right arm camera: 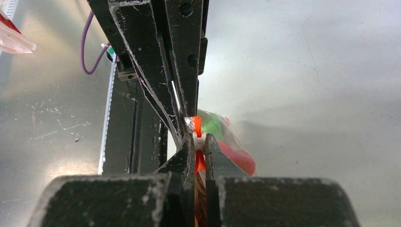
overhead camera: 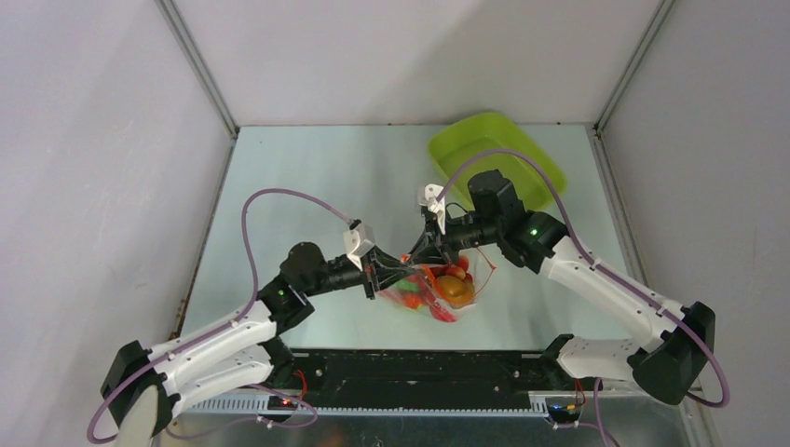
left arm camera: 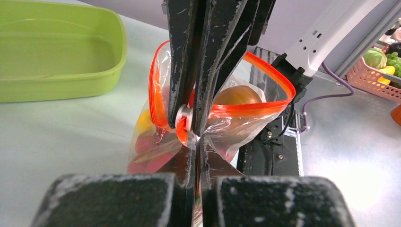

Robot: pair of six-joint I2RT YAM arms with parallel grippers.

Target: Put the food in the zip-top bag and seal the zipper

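The zip top bag (overhead camera: 445, 298) stands at the table's front middle, filled with food in red, orange, green and brown, its orange-edged mouth (left arm camera: 255, 109) partly open. In the left wrist view my left gripper is shut on the bag's clear film, just below the zipper. My right gripper is shut on the white zipper slider with orange zipper strip at its fingertips. The two grippers nearly meet over the bag's left part, hiding some of the zipper in the top view.
A green bin (overhead camera: 494, 135) stands at the back right, behind my right arm. The table's left and back areas are otherwise clear. The front edge of the table (overhead camera: 335, 340) lies just below the bag. A pink basket (left arm camera: 371, 80) of produce shows beyond the workspace in the left wrist view.
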